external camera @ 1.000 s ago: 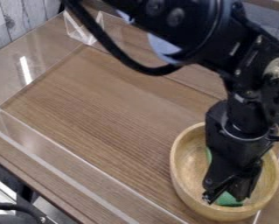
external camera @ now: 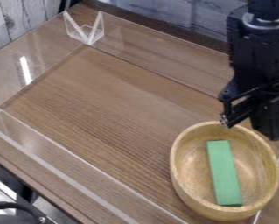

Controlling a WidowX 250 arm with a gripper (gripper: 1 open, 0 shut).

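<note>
A light wooden bowl (external camera: 186, 174) sits at the lower right of the table, with a green rectangular block (external camera: 223, 175) lying in it. The dark robot arm and gripper (external camera: 261, 112) hang at the right edge, above and behind the bowl, clear of the block. The fingertips are partly cut off by the frame edge, and whether they are open or shut is unclear.
The wooden table (external camera: 107, 105) is bare across its middle and left. A clear plastic holder (external camera: 86, 28) stands at the far back left. Dark cables lie below the table at the bottom left.
The gripper has risen out of the bowl and moved to the right, uncovering the green block, which now shows fully in the bowl.
</note>
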